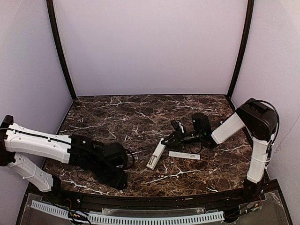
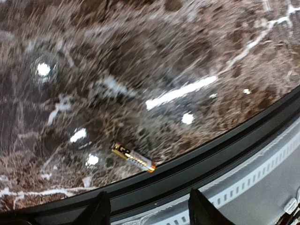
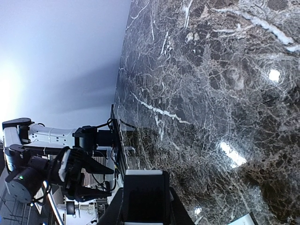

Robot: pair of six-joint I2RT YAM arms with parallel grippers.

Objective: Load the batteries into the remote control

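The white remote (image 1: 154,155) is held by my right gripper (image 1: 166,140) near its upper end, its battery compartment at the lower end. In the right wrist view the gripper is shut on it, mostly hidden by its black end. A gold and silver battery (image 2: 133,156) lies on the marble near the table's front edge. My left gripper is above it at the lower left of the top view, fingers apart, nothing visible between them.
The white battery cover (image 1: 184,155) lies right of the remote. A black rail (image 1: 140,198) borders the front edge. The back and left middle of the marble table (image 1: 112,112) are clear.
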